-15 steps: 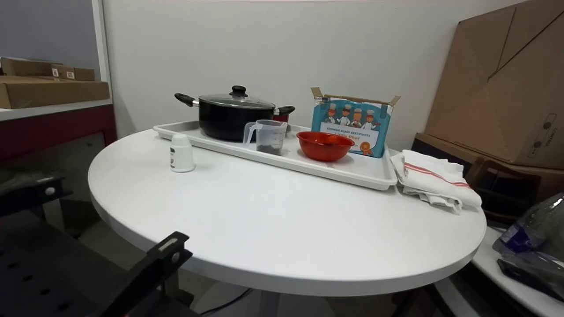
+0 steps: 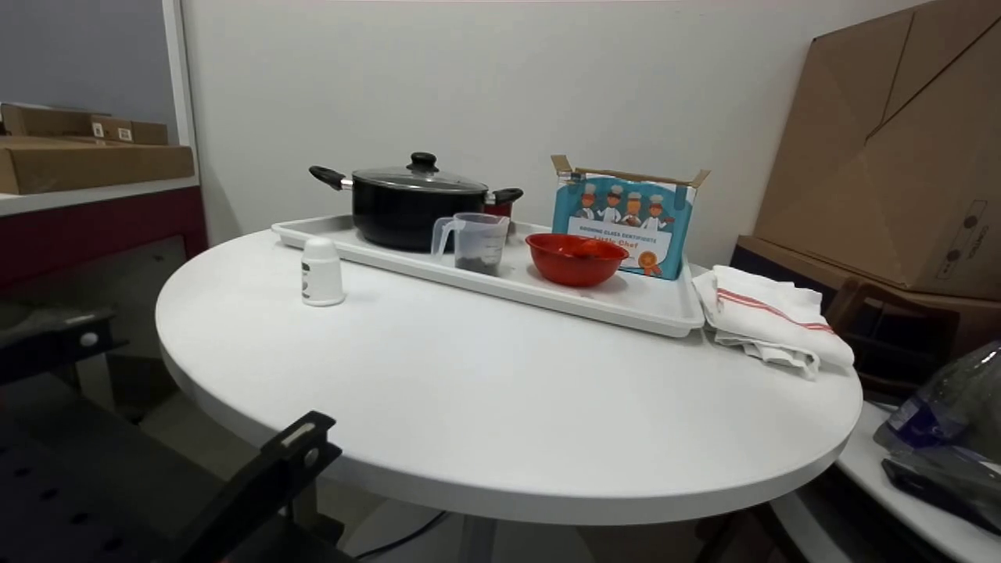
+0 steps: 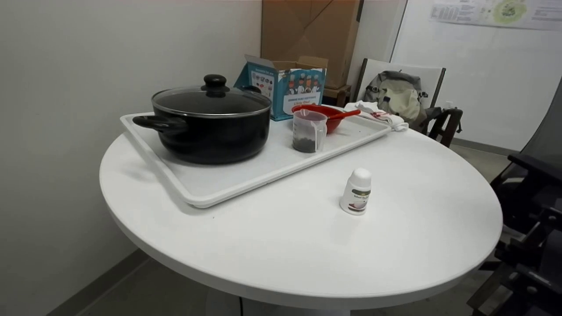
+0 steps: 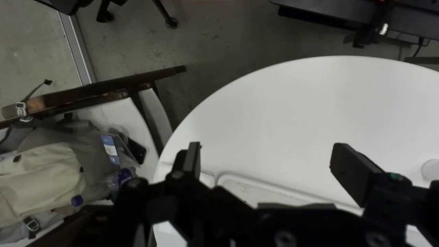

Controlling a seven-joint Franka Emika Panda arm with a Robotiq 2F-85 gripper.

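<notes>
In the wrist view my gripper is open above the round white table, its dark fingers far apart and nothing between them. Neither exterior view shows it. A small white bottle point(image 3: 357, 192) stands upright on bare table in front of the tray point(image 3: 197, 200); in the wrist view a pale round top at the right edge appears to be it. On the tray are a black lidded pot point(image 2: 413, 214), a clear measuring cup point(image 2: 479, 242) with dark contents, and a red bowl point(image 2: 575, 263) with a red utensil in it. Behind the bowl rises a blue cardboard box point(image 2: 621, 222).
A folded white towel point(image 2: 771, 314) with red stripes lies by the tray's right end. The front of the tabletop point(image 2: 525, 413) is otherwise clear. Beyond the table, a chair holds a backpack point(image 3: 396, 95), and large brown boxes point(image 2: 891, 150) stand at the right.
</notes>
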